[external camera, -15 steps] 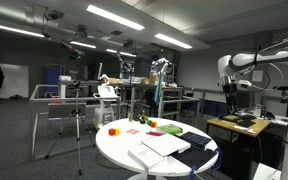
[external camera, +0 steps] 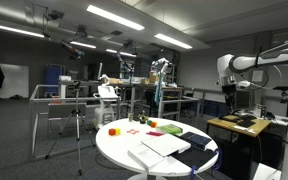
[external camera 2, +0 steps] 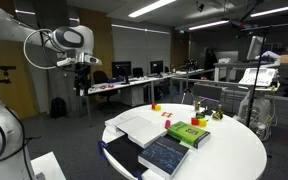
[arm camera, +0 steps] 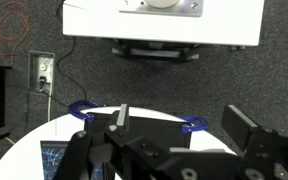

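My gripper is open, its dark fingers spread apart at the lower edge of the wrist view, and nothing shows between them. From outside, the gripper [external camera: 227, 100] hangs high to the right of the round white table, well clear of it. The other exterior view has the gripper [external camera 2: 81, 90] beyond the table's left side. On the table lie a flat white box [external camera 2: 141, 129], a green box [external camera 2: 186, 136], a dark flat case [external camera 2: 164, 154] and a black mat with blue ends [external camera 2: 124, 156].
Small red and yellow items [external camera 2: 199, 122] stand behind the green box, with others [external camera 2: 155, 107] at the far edge. A wooden desk [external camera: 236, 127] stands behind the arm. Below the gripper, dark carpet [arm camera: 224, 88] lies between the table and the white base plate [arm camera: 99, 22].
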